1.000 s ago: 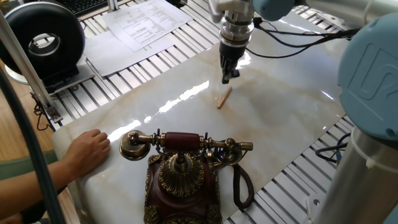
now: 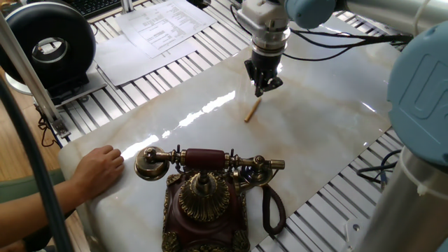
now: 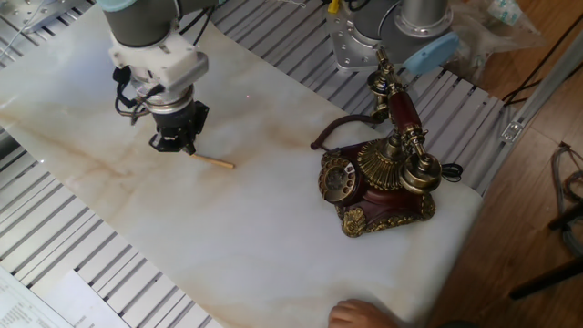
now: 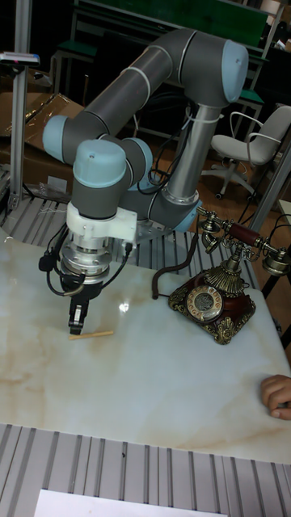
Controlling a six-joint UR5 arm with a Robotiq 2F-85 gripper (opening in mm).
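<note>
A thin, light-brown wooden stick (image 2: pixel 253 110) lies on the pale marbled board. The black gripper (image 2: pixel 260 93) points down over its far end in exterior view 1. From exterior view 2, the gripper (image 3: pixel 189 150) overlaps one end of the stick (image 3: pixel 215 161), whose other end shows clear. Seen side-on in exterior view 3, the gripper (image 4: pixel 76 331) hangs close to the left end of the stick (image 4: pixel 92 335). How wide the fingers stand is unclear, and whether the fingers touch the stick cannot be made out.
An ornate dark-red and brass telephone (image 2: pixel 204 196) stands on the same board, well apart from the gripper. A person's hand (image 2: pixel 102 170) rests at the board's edge. Papers (image 2: pixel 155 28) lie on the slatted table beyond it. The marbled board around the stick is clear.
The gripper has turned about its vertical axis and shifted slightly to the right in exterior view 1. Stick, telephone and hand have stayed put.
</note>
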